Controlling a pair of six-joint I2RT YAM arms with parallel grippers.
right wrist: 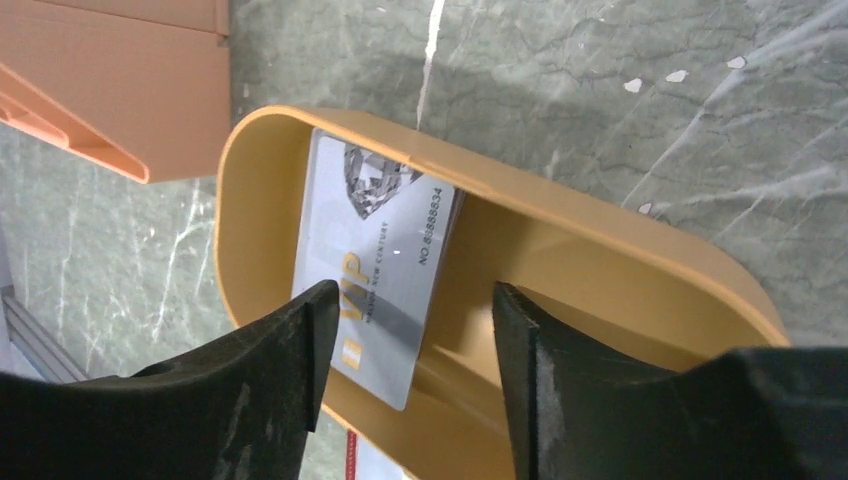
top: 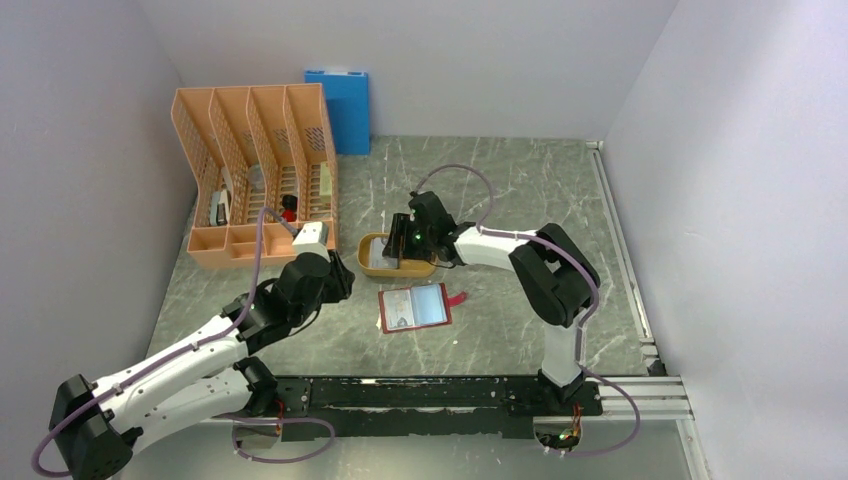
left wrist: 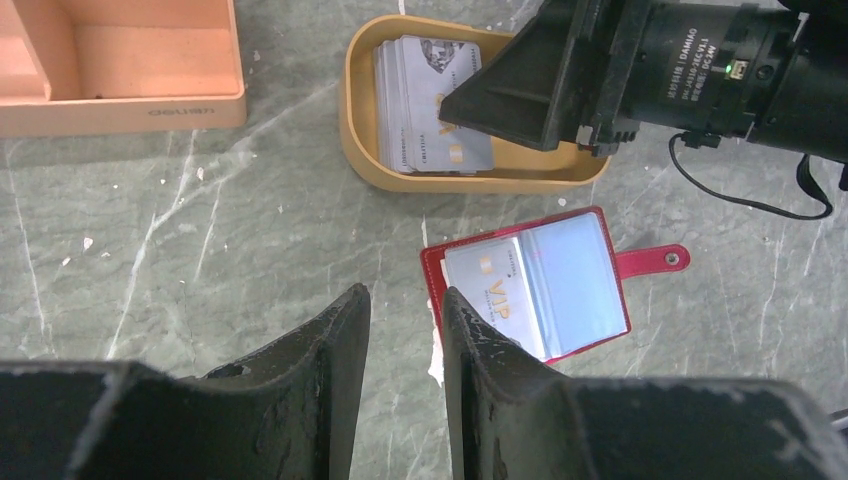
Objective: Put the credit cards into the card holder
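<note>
A stack of silver VIP cards (right wrist: 370,250) lies in the left part of a yellow oval tray (right wrist: 640,240). My right gripper is over the tray with its fingers apart, one at the cards' edge, nothing clearly held. Below the tray lies an open red card holder (left wrist: 575,285) with a VIP card in its left sleeve and a clear sleeve on the right. My left gripper hangs to the lower left of the tray, its fingertips apart over bare tabletop and the holder's edge, empty.
A peach divided organizer (top: 250,160) with assorted items stands at the back left, close to the tray. A blue panel (top: 340,110) is behind it. The table is clear to the right and at the front left.
</note>
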